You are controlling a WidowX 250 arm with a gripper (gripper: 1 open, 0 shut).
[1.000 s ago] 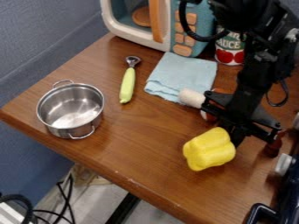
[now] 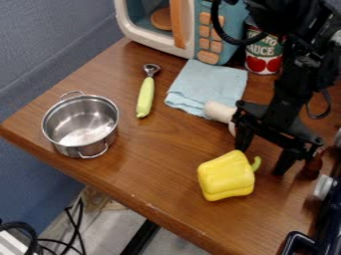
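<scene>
A black robot arm reaches down at the right, its gripper (image 2: 260, 149) low over the table just behind a yellow bell pepper (image 2: 225, 177), which rests on the wood with its stem to the right. The pepper appears apart from the fingers. Whether the dark fingers are open or shut is hard to make out. A steel pot (image 2: 80, 126) stands at the left of the table.
A green-handled utensil (image 2: 146, 95), a blue cloth (image 2: 204, 88), a white cylindrical object (image 2: 217, 112) partly behind the arm, a can (image 2: 264, 57) and a toy microwave (image 2: 163, 20) occupy the back. The middle and front-left tabletop (image 2: 147, 174) is clear.
The pepper has moved left and slightly down in the view from under the gripper and now sits apart from it. The gripper has shifted slightly.
</scene>
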